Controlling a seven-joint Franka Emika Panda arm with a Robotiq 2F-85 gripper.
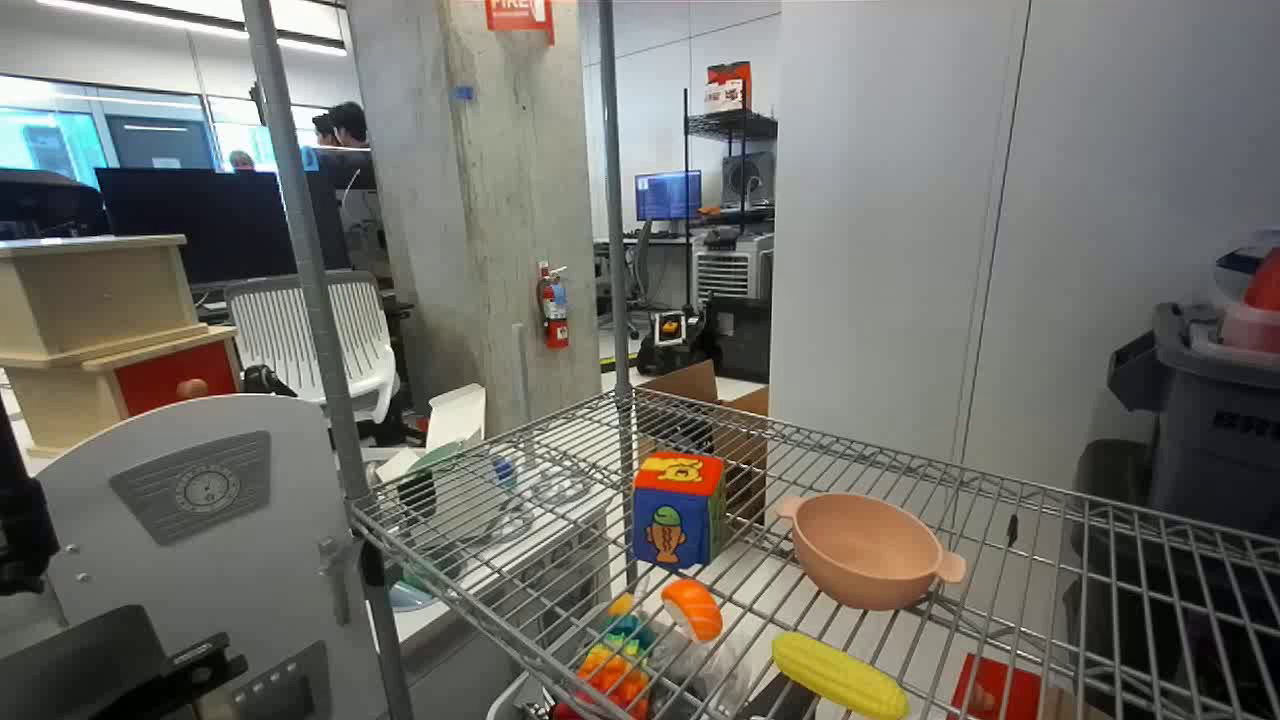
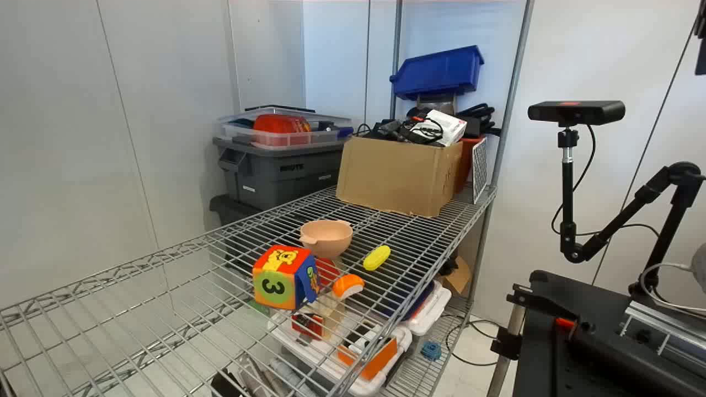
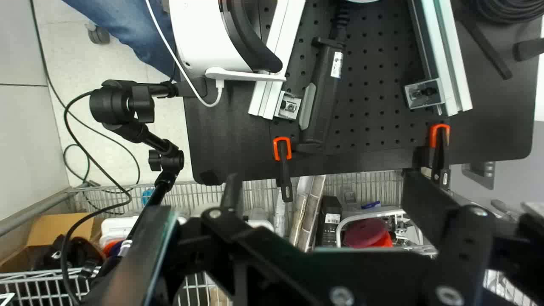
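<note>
My gripper stands open in the wrist view. Its dark fingers are wide apart, and nothing shows between them but the table edge and shelving beyond. On the wire shelf a soft picture cube sits beside a peach two-handled bowl, which looks empty in exterior view 2. A piece of orange toy sushi and a yellow toy corn cob lie in front of them. None of these toys appears in the wrist view, and the gripper is apart from them.
Shelf posts rise at the corners. A full cardboard box occupies the shelf's far end, while its near end is bare in exterior view 2. Below the wrist camera is a black table with clamps, metal rails and a white headset.
</note>
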